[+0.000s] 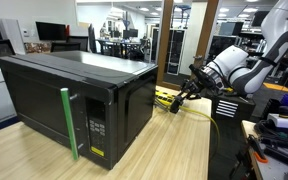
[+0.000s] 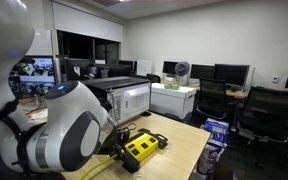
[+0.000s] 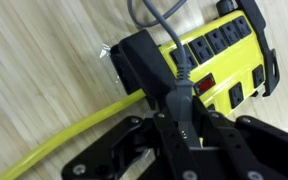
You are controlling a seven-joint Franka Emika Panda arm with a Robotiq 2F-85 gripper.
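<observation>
A yellow power strip [image 3: 220,62] with black ends, a row of black outlets and a red switch lies on the wooden table in the wrist view. Exterior view 2 shows the same power strip [image 2: 144,143] beside the arm. My gripper is low over the strip, shut on a grey plug [image 3: 183,96]. From the plug, a grey cord [image 3: 180,48] runs up and curls away. The plug's prongs are hidden, so I cannot tell whether they sit in an outlet. In exterior view 1 the gripper [image 1: 181,101] is small at the table's far right.
A black microwave [image 1: 99,115] fills the left of the table, beside the strip. The strip's thick yellow cable [image 3: 59,142] crosses the table. Bare wood [image 1: 169,150] lies in front of the microwave. An office chair [image 2: 271,110] stands beyond the table.
</observation>
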